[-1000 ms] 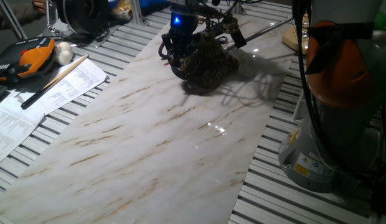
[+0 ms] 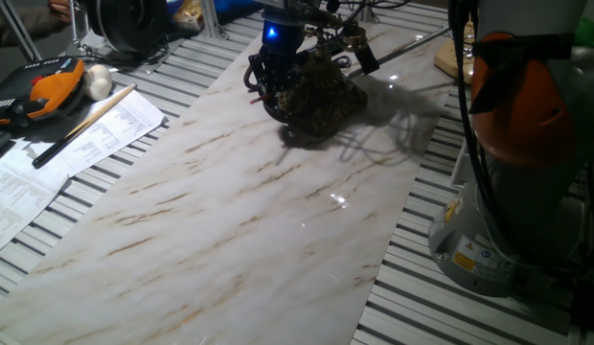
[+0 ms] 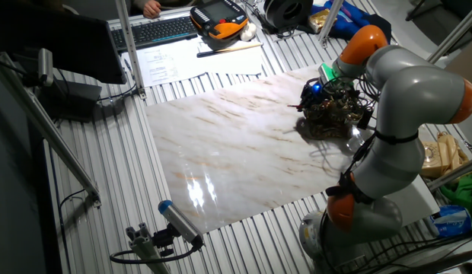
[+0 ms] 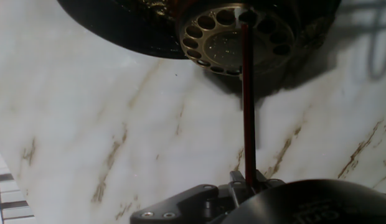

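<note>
In the wrist view my gripper is shut on a thin dark-red stick (image 4: pixel 248 112), which stretches up the picture. Its far end overlaps a hole near the top of a round metal rotary dial (image 4: pixel 192 43); whether it sits inside the hole I cannot tell. The dial belongs to a dark, ornate object like an old telephone (image 2: pixel 321 101), standing toward the far end of the marble-patterned board. Exterior view 2 shows this telephone (image 3: pixel 335 122) below the arm's wrist, partly covered by cables. The fingers are hard to make out in both exterior views.
The marble board (image 2: pixel 182 240) is bare in front of the telephone. Papers (image 2: pixel 105 134), a wooden stick (image 2: pixel 86 125) and an orange-black device (image 2: pixel 38 91) lie along its left side. Loose cables hang around the wrist. A camera on a post (image 3: pixel 179 221) stands by the board's corner.
The wrist has shifted very slightly, and a short reddish tip beside the gripper shows more clearly in exterior view 1. The telephone stays where it was.
</note>
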